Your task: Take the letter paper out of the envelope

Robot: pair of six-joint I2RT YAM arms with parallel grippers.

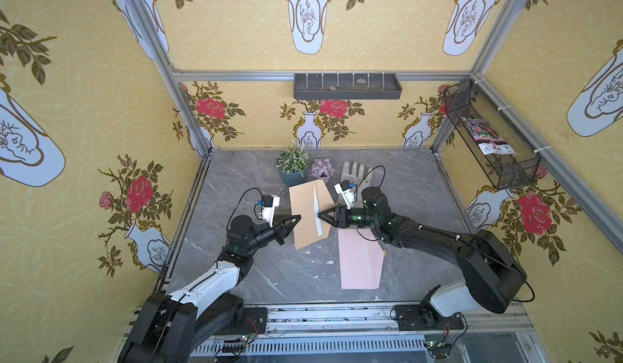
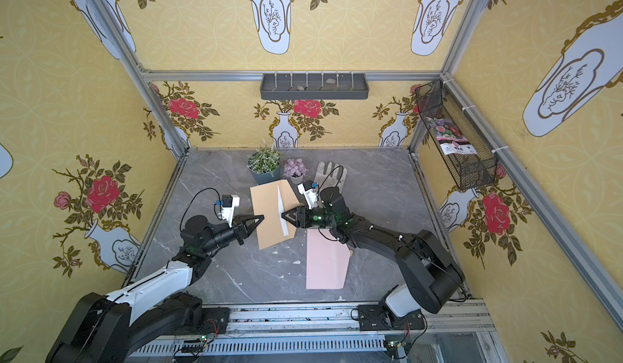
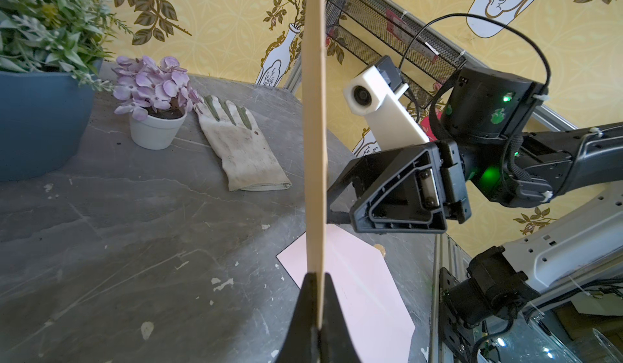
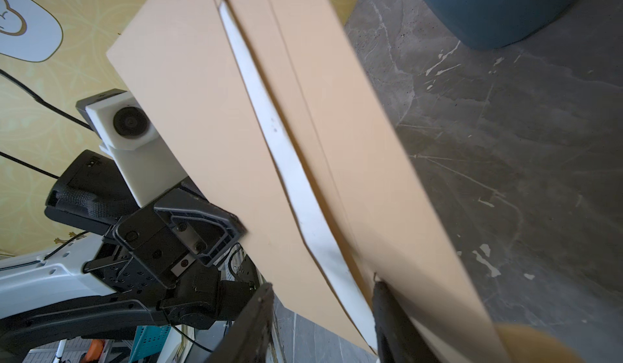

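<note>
The tan envelope (image 1: 305, 213) is held up off the table, seen edge-on in the left wrist view. My left gripper is shut on its left edge. A white strip of the letter paper (image 4: 285, 158) shows along the envelope's open slit; the rest is hidden inside. On the slit side, my right gripper stands open. One of its fingers (image 4: 389, 324) is at the slit by the flap, while the other finger (image 4: 250, 330) is in front of the envelope's body. Whether either touches the paper, I cannot tell.
A pink envelope-like sheet (image 1: 360, 259) lies on the table below the right gripper. Behind the tan envelope stand a blue pot with a plant (image 1: 292, 176), a small pot of purple flowers (image 3: 157, 131) and a glove (image 3: 246, 158). Table space at the left is clear.
</note>
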